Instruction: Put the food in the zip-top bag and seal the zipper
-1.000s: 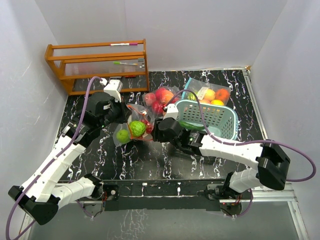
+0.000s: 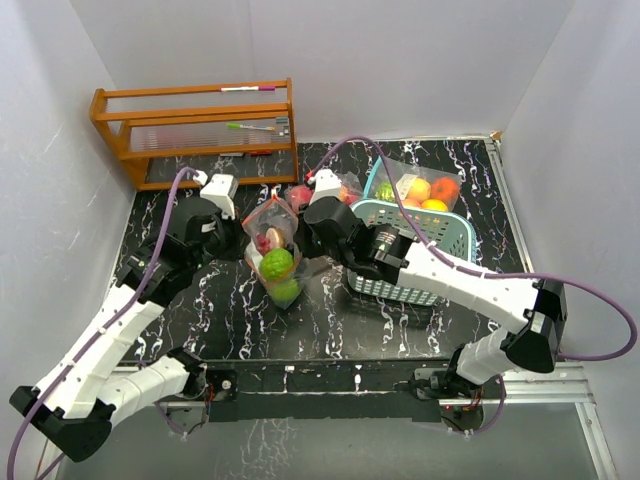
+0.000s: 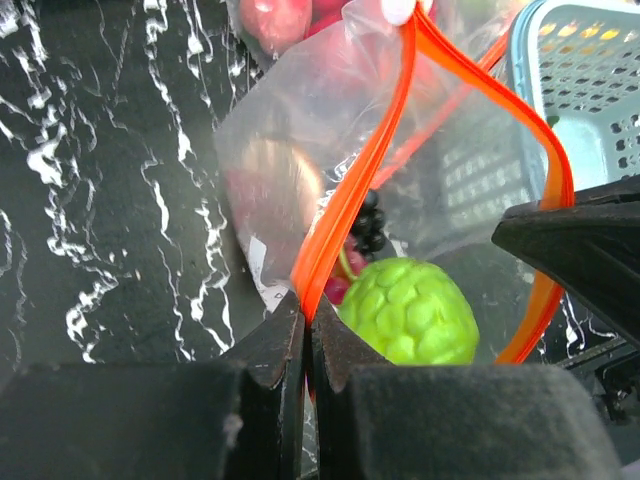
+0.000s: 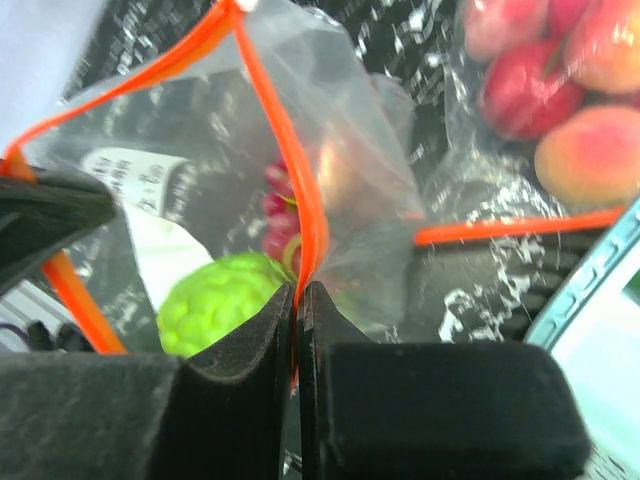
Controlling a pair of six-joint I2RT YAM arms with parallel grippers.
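A clear zip bag [image 2: 270, 225] with an orange zipper hangs between my grippers, holding a green custard-apple-like fruit [image 3: 405, 310], dark grapes [image 3: 368, 220], red pieces and lower green fruit. My left gripper is shut on the orange zipper edge [image 3: 350, 190]. My right gripper is shut on the opposite zipper edge [image 4: 280, 120]. The bag's mouth gapes between them, and its bottom hangs toward the table's front.
A mint basket [image 2: 455, 240] stands to the right, with a bag of mixed fruit [image 2: 445, 190] behind it. Peach bags [image 4: 585, 160] lie behind the held bag. A wooden rack [image 2: 200, 115] is at back left. The front-left table is clear.
Both grippers have risen or shifted with the bag, the left leftward and the right slightly back. The bag now hangs more upright, its contents settled lower.
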